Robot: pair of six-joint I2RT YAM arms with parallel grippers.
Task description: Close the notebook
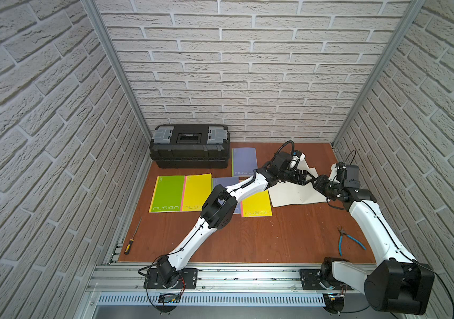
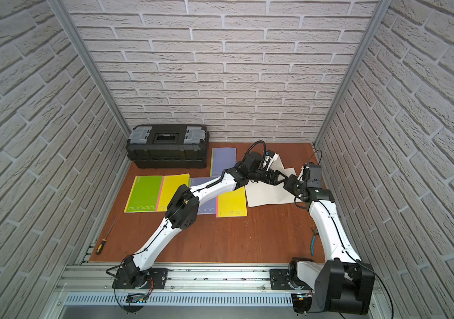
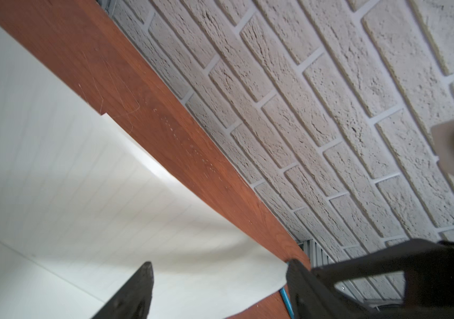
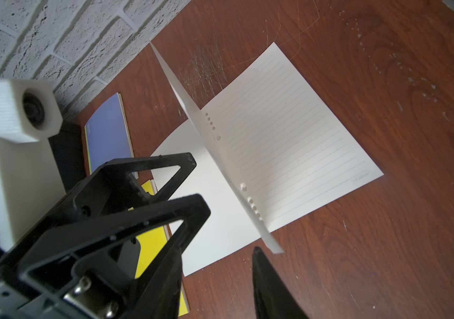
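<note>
The notebook (image 4: 312, 138) lies spread open on the table at the right, its white right-hand page ruled with lines. One white leaf (image 4: 224, 164) stands raised near the spine, seen nearly edge-on in the right wrist view. My left gripper is beside the raised leaf on its left, fingers apart; the left wrist view shows curved white paper (image 3: 131, 212) beyond its fingertips. Over the notebook's right half, close to the left one, is my right gripper (image 1: 316, 185). In its own view its fingers (image 4: 272, 289) stand apart with nothing between them.
A yellow notebook (image 1: 257, 204) lies against the left side, with blue (image 1: 244, 159) and green (image 1: 167, 194) ones farther off. Blue-handled pliers (image 1: 340, 243) lie at front right. A black toolbox (image 1: 189, 151) stands at the back left. Table in front of the notebook is clear.
</note>
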